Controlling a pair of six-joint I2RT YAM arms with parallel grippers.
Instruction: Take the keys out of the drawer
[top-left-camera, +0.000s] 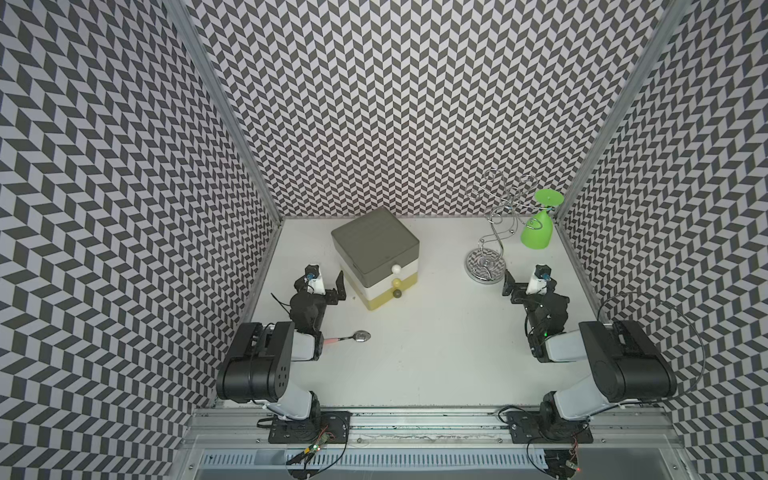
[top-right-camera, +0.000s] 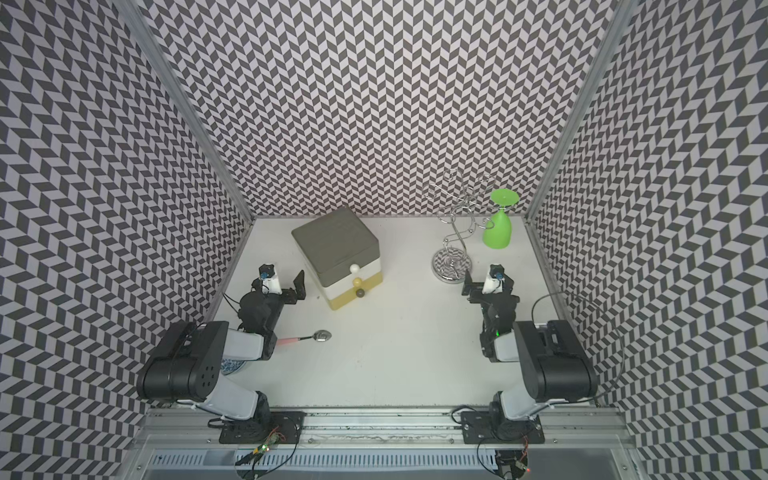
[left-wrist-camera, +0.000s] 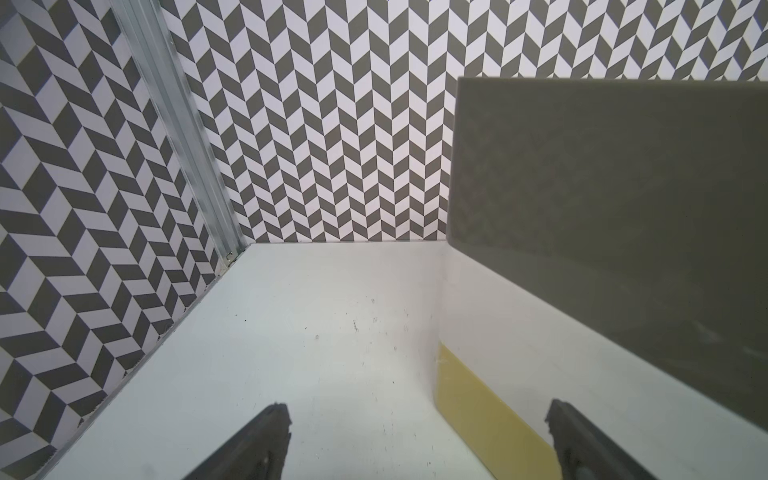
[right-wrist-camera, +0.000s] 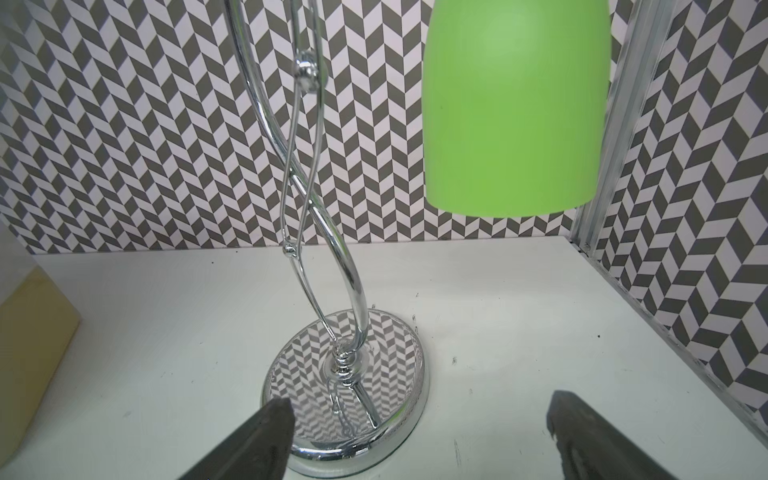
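A small drawer box (top-left-camera: 376, 244) with a grey-brown top, white middle and yellow base stands left of centre, turned at an angle. On its front are a white knob (top-left-camera: 396, 269), a yellow knob (top-left-camera: 396, 283) and a dark knob (top-left-camera: 397, 293). Its drawers look closed, and no keys show in any view. My left gripper is open and empty, just left of the box, whose side fills the right of the left wrist view. Well to the right of the box, my right gripper stands open with nothing between its fingers, facing the chrome stand.
The chrome wire stand (right-wrist-camera: 348, 376) holds an upside-down green glass (top-right-camera: 497, 232) at the back right. A spoon (top-left-camera: 361, 336) with a pink handle lies by the left arm. Partly under that arm sits a blue-patterned dish (top-right-camera: 232, 366). The table's middle (top-left-camera: 440, 344) is clear.
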